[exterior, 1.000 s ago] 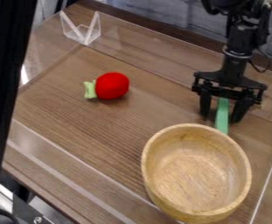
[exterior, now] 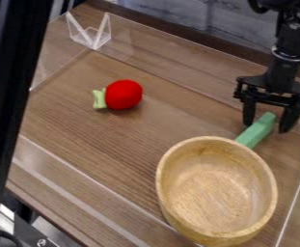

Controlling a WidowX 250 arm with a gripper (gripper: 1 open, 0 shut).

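Note:
The black gripper [exterior: 265, 101] is at the right edge of the table, low over a green elongated object [exterior: 254, 133] that lies slanted just behind a large beige bowl [exterior: 214, 188]. The fingers reach down around the object's upper end; I cannot tell whether they grip it. A red round object with a pale green piece, looking like a tomato or strawberry toy [exterior: 123, 95], lies on the left middle of the wooden table.
A white wire or clear rack [exterior: 91, 31] stands at the back left. The middle and left of the table [exterior: 100, 154] are mostly clear. A dark edge runs along the left side.
The gripper has moved to the right, and the top of the green object has shifted right with it, so the object now lies more slanted.

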